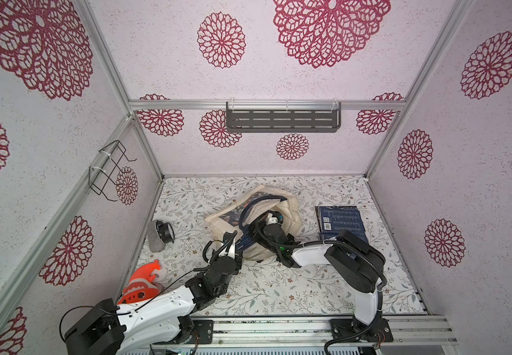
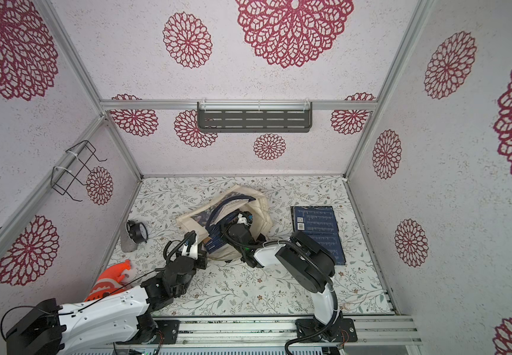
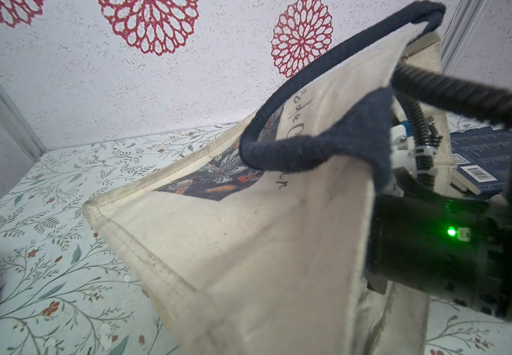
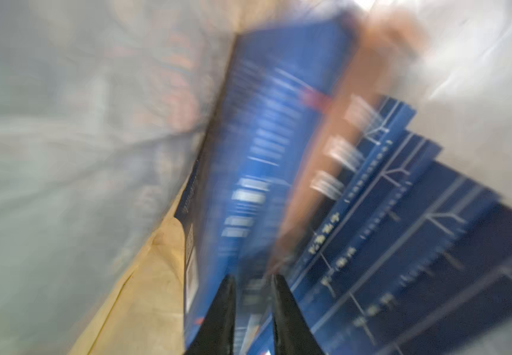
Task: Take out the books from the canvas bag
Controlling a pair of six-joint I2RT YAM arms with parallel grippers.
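Observation:
The cream canvas bag point(image 1: 291, 207) with dark blue handles stands mid-table, its mouth open. At its front-left edge is my left gripper point(image 1: 231, 237), shut; its fingertips are hidden in the left wrist view, where the canvas wall point(image 3: 238, 248) fills the foreground. My right gripper reaches inside the bag, its fingers part open. Beyond its fingers point(image 4: 223, 313), the right wrist view shows a blurred, tilted blue book point(image 4: 267, 112), a brown spine point(image 4: 321, 171) and several dark blue books point(image 4: 427, 219). Other blue books point(image 2: 316, 220) lie flat on the table at right.
A grey cylindrical object with a black ring point(image 1: 160, 235) and an orange fish-shaped item point(image 1: 142, 284) sit at the left. A grey shelf point(image 1: 283, 121) hangs on the back wall, with a wire rack point(image 1: 106, 168) on the left. The table behind the bag is clear.

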